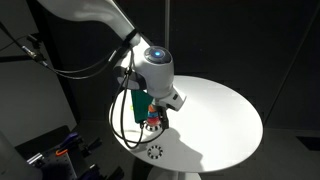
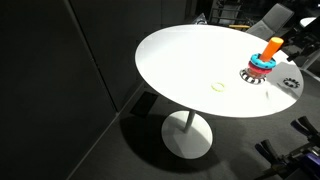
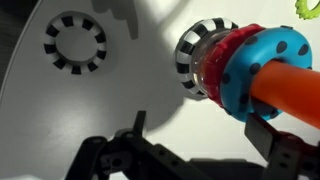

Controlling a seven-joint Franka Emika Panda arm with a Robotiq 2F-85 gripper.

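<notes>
A stacking toy fills the upper right of the wrist view: an orange post through a spotted blue ring, with a red ring and a black-and-white checkered ring below. My gripper is open, its dark fingers spread apart. The right finger is close to the post and blue ring; whether it touches them is unclear. Nothing shows held. In the second exterior view the stack stands upright near the table's right side. A loose checkered ring lies flat, apart from the stack.
A pale yellow ring lies near the edge of the round white table. A green scalloped ring shows partly at the wrist view's corner. Much of the tabletop is bare. Cables hang around the arm.
</notes>
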